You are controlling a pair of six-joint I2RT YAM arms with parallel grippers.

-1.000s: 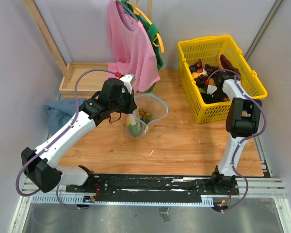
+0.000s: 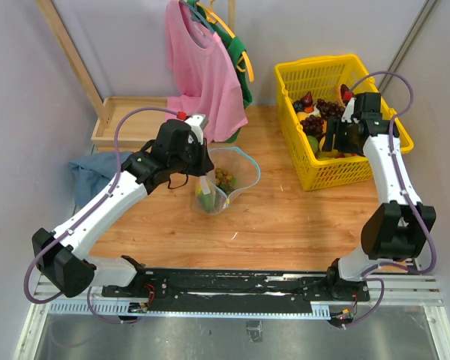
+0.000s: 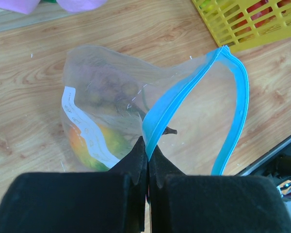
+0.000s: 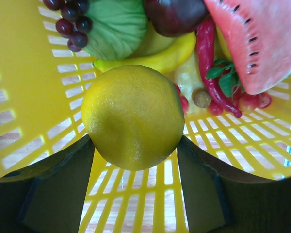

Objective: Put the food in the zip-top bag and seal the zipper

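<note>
The clear zip top bag (image 3: 106, 82), with a blue zipper rim (image 3: 240, 92), stands open on the table with several foods inside, among them an orange-green one (image 3: 111, 141). My left gripper is shut on the bag's rim. In the right wrist view, a round yellow fruit (image 4: 133, 116) sits between the fingers of my right gripper, touched on both sides. It looks nearer to the camera than the other foods. From above, that gripper is over the yellow basket (image 2: 337, 178).
Other foods lie in the basket: a watermelon slice (image 4: 262, 39), a banana (image 4: 169, 56), a red chili (image 4: 206, 53) and dark grapes (image 4: 72, 24). Pink clothing (image 2: 202, 67) hangs at the back. Between bag and basket the wooden table (image 2: 285, 232) is clear.
My right arm has swung rightward and looks higher above the basket, its gripper no longer deep among the foods. The left arm and the bag have not moved.
</note>
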